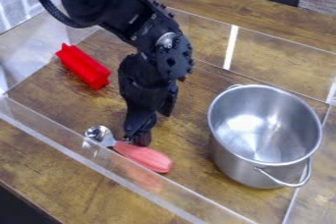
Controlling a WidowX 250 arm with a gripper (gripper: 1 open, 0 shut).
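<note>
My black gripper (137, 130) points down at the centre-left, its tip low beside an ice cream scoop with a pink handle (141, 156). The scoop's metal head (100, 136) lies to the left, partly beside the fingertips. I cannot see clearly how far apart the fingers are or whether anything is between them.
A red object (84, 66) lies at the upper left. A large steel pot (264, 130) stands on the right, close to the arm. Clear plastic edges run along the front and sides of the wooden surface (53, 174).
</note>
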